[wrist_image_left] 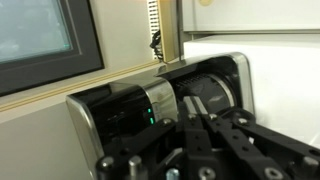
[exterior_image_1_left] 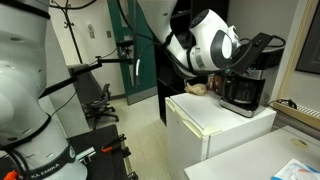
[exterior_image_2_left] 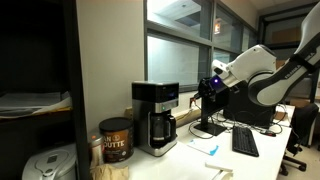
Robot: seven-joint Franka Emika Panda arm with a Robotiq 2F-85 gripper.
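Note:
The black and silver coffee maker [exterior_image_2_left: 155, 112] stands on the white counter against the wall, its glass carafe [exterior_image_2_left: 160, 127] in place. In the wrist view the coffee maker's front, with its carafe, lies beyond my gripper. The fingers are together, with nothing visible between them. From the side, my gripper [exterior_image_2_left: 195, 101] is to the right of the coffee maker, at about the height of its upper part. Exterior view 1 shows the arm's dark gripper end near the coffee maker [exterior_image_1_left: 240, 92]; whether they touch cannot be told.
A large coffee can [exterior_image_2_left: 117, 140] stands left of the machine, and a silver appliance [exterior_image_2_left: 50, 163] is farther left. A keyboard [exterior_image_2_left: 244, 141] lies on the desk to the right. White counter space [exterior_image_1_left: 205, 112] is clear in front of the coffee maker.

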